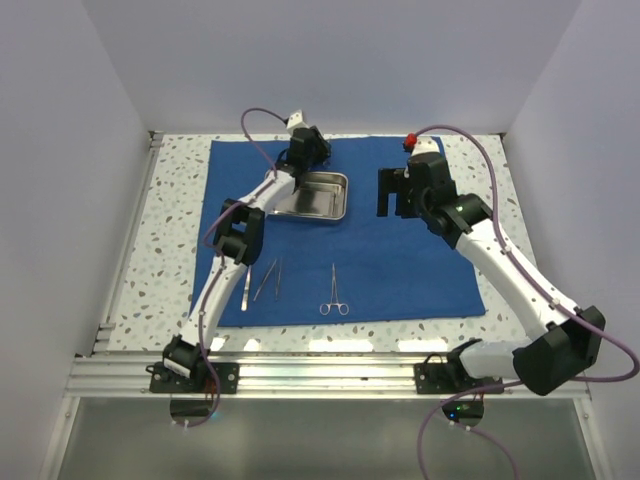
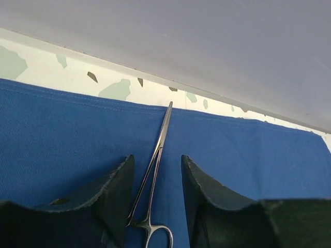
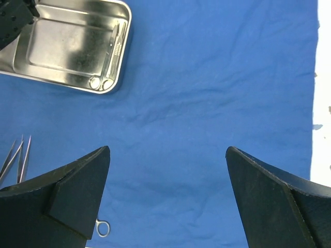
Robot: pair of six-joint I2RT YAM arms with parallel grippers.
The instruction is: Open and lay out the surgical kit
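A silver ring-handled clamp [image 2: 164, 132] lies on the blue cloth, its tip toward the back edge, in the left wrist view. My left gripper is over its handle end, fingers partly drawn together on either side; a gap shows, one ring is hidden, and contact is unclear. The metal tray [image 1: 347, 197] stands open at the cloth's upper left, just below that gripper; ring-handled tools [image 3: 106, 67] lie along its right end. My right gripper hangs open and empty over the cloth, right of the tray.
Laid out on the lower cloth [image 1: 410, 280] are a scalpel-like tool [image 1: 246, 288], thin tweezers [image 1: 265, 280] and scissors [image 1: 334, 290]. The cloth's middle and right are clear. A grey wall [image 1: 330, 80] rises close behind the left gripper.
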